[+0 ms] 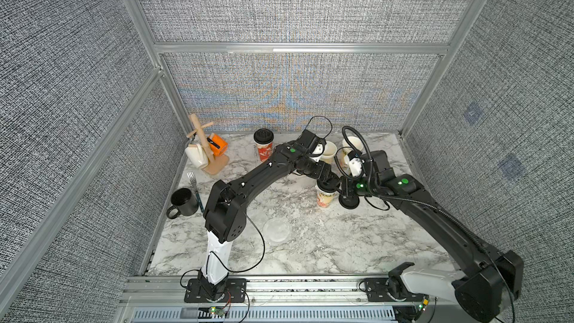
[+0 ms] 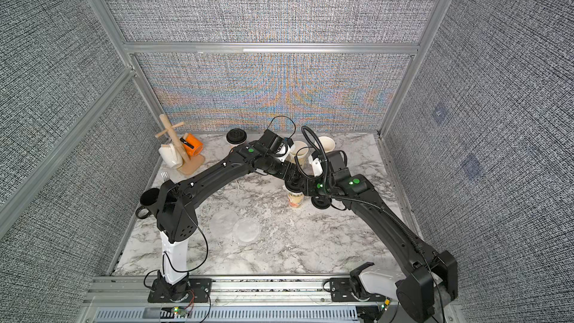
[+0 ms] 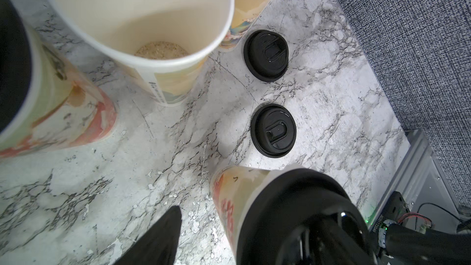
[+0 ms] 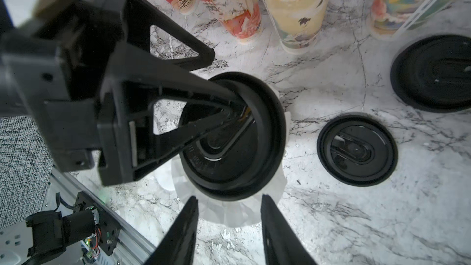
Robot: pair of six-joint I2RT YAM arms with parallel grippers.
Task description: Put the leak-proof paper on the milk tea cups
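A patterned paper cup [image 1: 325, 198] stands upright on the marble table with a black lid [image 4: 230, 137] over its top. Translucent leak proof paper [image 4: 230, 213] spreads out from beneath that lid, its edge loose around the rim. My left gripper is partly open, with one fingertip touching the lid and the other off to its side. On the near side, my right gripper stands open, nothing between its fingers. Pale round paper [image 2: 246, 231] lies flat on the table nearer the front.
Behind stand an open cup [image 3: 164, 81] with powder inside and another lidded cup [image 3: 63, 103]. Loose black lids [image 4: 357, 149] lie to the right. A black mug [image 1: 183, 202], a fork [image 1: 193, 182] and a wooden stand [image 1: 206, 143] occupy the left. The front right is clear.
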